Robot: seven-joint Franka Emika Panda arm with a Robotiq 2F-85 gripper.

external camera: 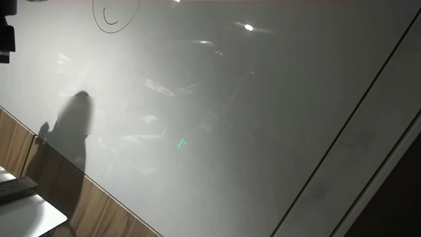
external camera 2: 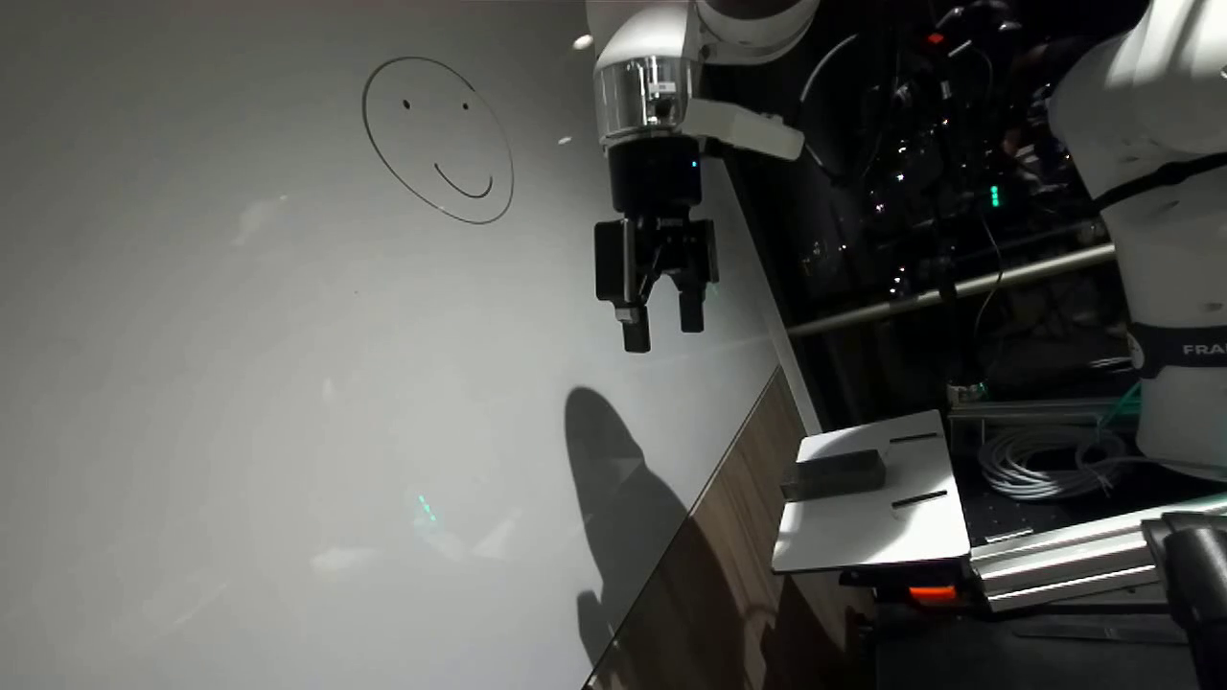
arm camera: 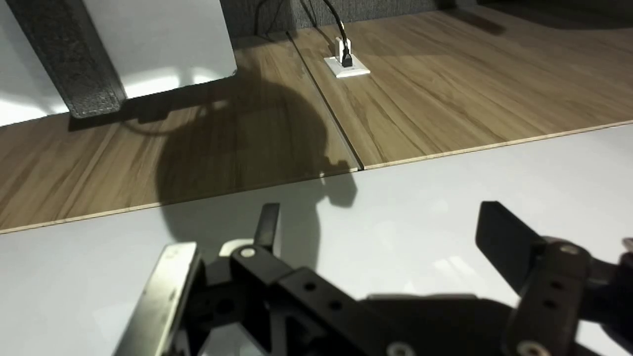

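Observation:
A smiley face (external camera 2: 484,196) in thin dark lines is drawn on the whiteboard (external camera 2: 230,402); exterior view 1 cuts off its top. On a small white table (external camera 2: 851,535) lies a dark grey block (external camera 2: 834,475), likely an eraser, which the wrist view also shows at its upper left. My gripper (external camera 2: 663,330) hangs open in front of the board, to the right of the drawing and higher than the table, with nothing between its fingers. In the wrist view both dark fingers (arm camera: 501,240) stand wide apart. Only a sliver of the gripper shows in exterior view 1.
Wood panelling (arm camera: 267,136) runs below the board, with a socket and plugged cable (arm camera: 347,64) on it. My own white arm's lower part (external camera 2: 1185,241) stands at the right, near a coil of cable (external camera 2: 1053,464). Open space lies between gripper and table.

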